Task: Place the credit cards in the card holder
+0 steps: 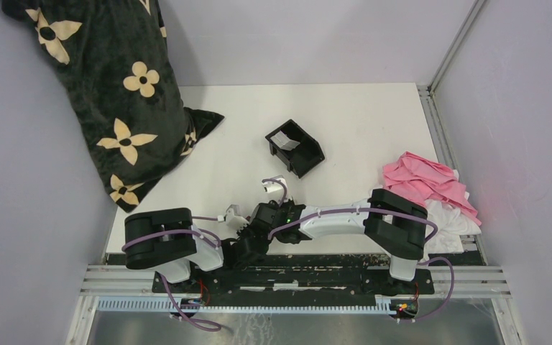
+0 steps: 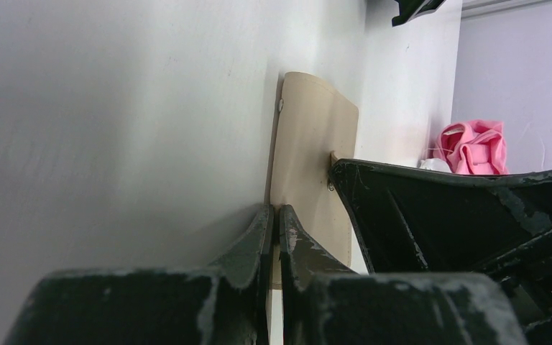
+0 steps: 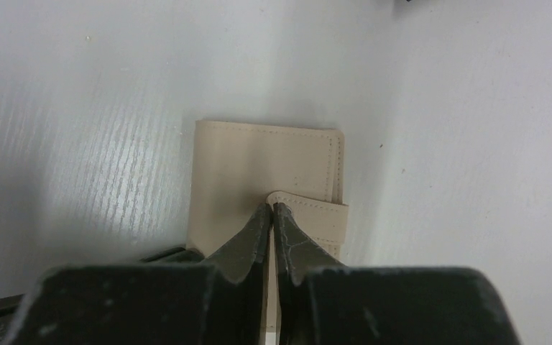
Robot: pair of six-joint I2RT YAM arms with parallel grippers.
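A beige card holder (image 2: 310, 129) with a snap flap (image 3: 313, 221) lies on the white table, mostly hidden under my arms in the top view. My left gripper is shut on the holder's left edge. My right gripper is at the tip of the flap, its fingertips close together; whether anything is between them is unclear. A black box (image 1: 305, 158) with pale, card-like items (image 1: 284, 141) inside stands behind the grippers.
Pink (image 1: 420, 176) and white cloths lie at the table's right. A dark floral fabric (image 1: 115, 108) covers the left back. The table around the box is clear.
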